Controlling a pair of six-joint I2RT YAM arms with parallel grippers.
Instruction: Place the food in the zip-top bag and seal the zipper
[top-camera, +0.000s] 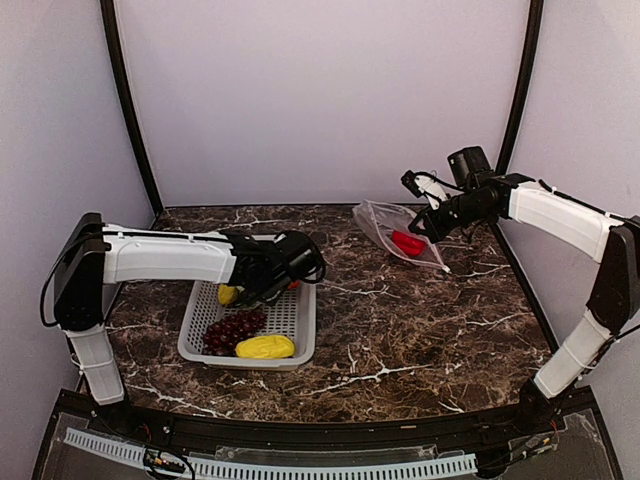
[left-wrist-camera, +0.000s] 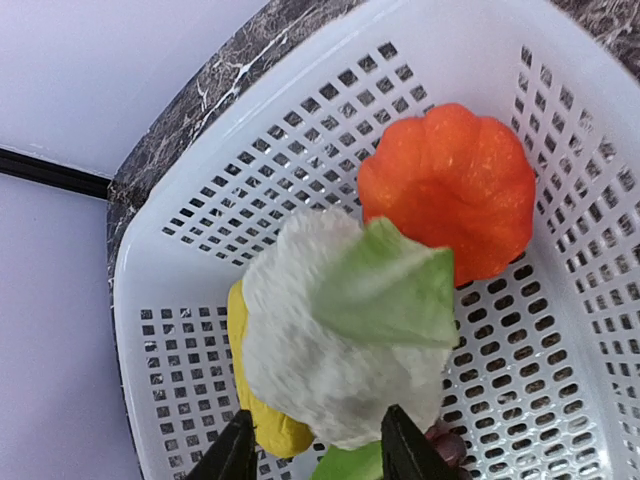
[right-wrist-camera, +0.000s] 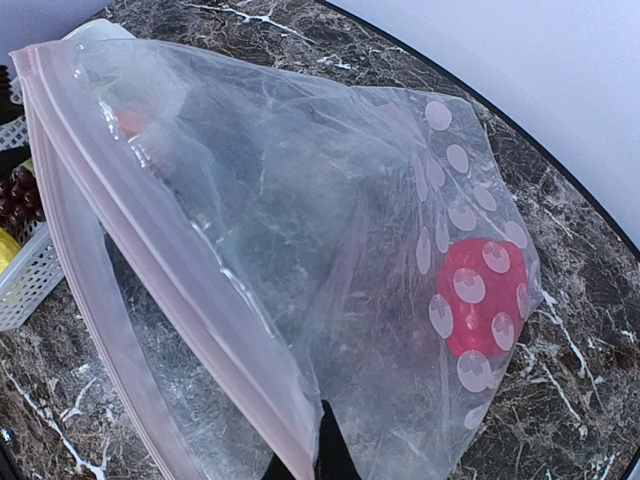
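My left gripper is over the white basket, shut on what looks like a cauliflower with green leaves. Beside it are an orange-red pepper-like item and a yellow item; grapes and a yellow wrapped food lie nearer the front. At the back right, my right gripper is shut on the rim of the clear zip bag. The bag hangs open-mouthed, with a red item showing in its lower part.
The marble table has free room at the centre and front right. Walls stand close at the back and both sides.
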